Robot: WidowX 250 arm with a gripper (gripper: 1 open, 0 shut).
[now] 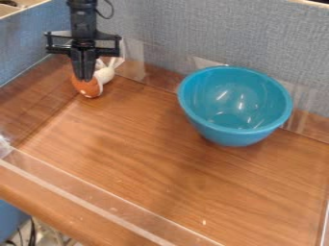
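My black gripper (83,67) hangs at the upper left, its fingers pointing down just over an orange object (90,85) with white stem-like parts (110,69) behind it. The fingers look close together; whether anything is between them is hard to make out. The orange object rests on the wooden surface near the left corner.
A large teal bowl (234,106) stands empty at the right. The middle and front of the wooden surface (154,183) are clear. Padded grey walls (206,29) border the back and left.
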